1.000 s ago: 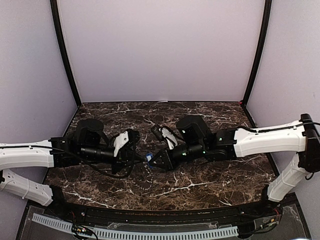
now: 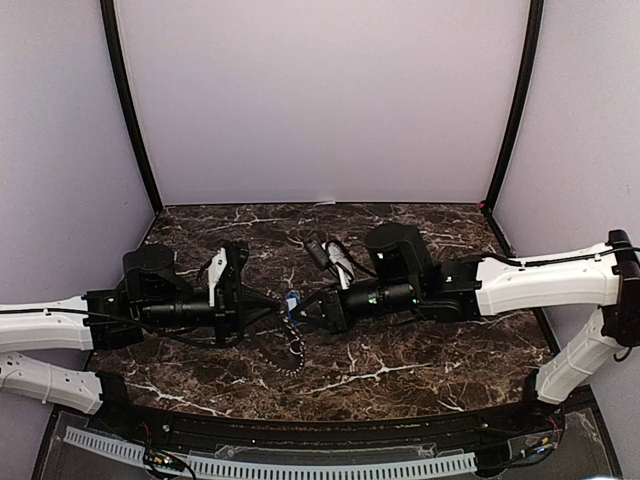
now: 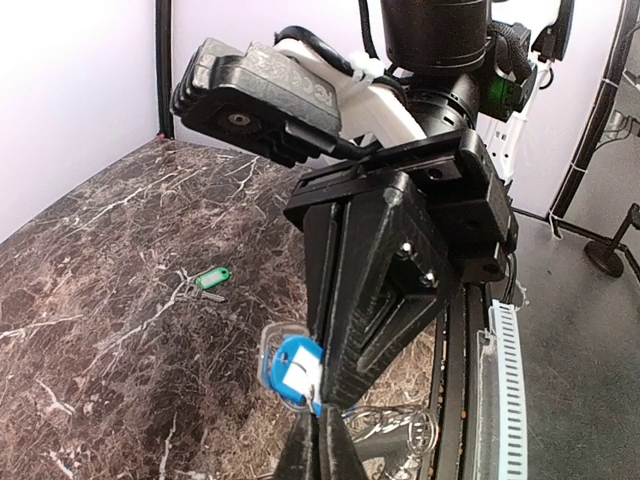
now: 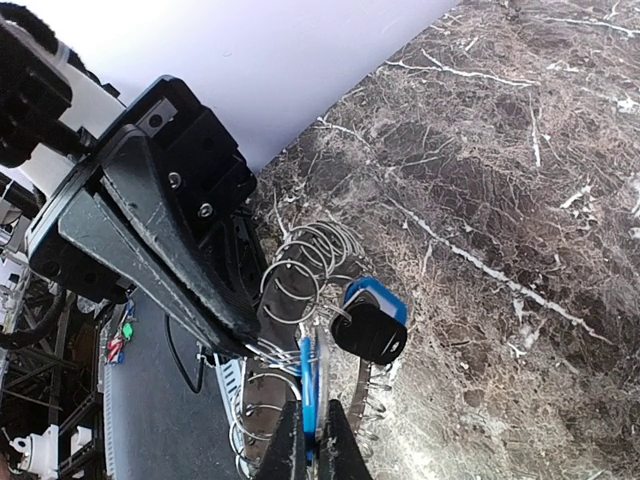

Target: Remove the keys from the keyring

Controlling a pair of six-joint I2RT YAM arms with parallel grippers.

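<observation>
My right gripper is shut on a blue key tag (image 4: 307, 375), which stands edge-on between its fingers. From the left wrist view, the same tag (image 3: 295, 368) shows its white label, close beside the right gripper's tips. My left gripper is shut, and thin metal of the ring reaches its fingertips; whether it pinches that metal is hard to tell. Metal ring wires (image 4: 275, 352) run from the left tips toward the tag. A black key head (image 4: 370, 332) hangs behind, before another blue piece (image 4: 385, 292). A coiled cord (image 4: 315, 255) trails from the bunch.
A separate green tag (image 3: 212, 278) with keys lies on the marbled table (image 3: 110, 240), clear of both grippers. Both arms meet near the table's middle, close together. The back of the table is bare.
The left gripper has drawn back leftward and slightly down from the right one, widening the gap. The right gripper has shifted only a little, still with the blue tag.
</observation>
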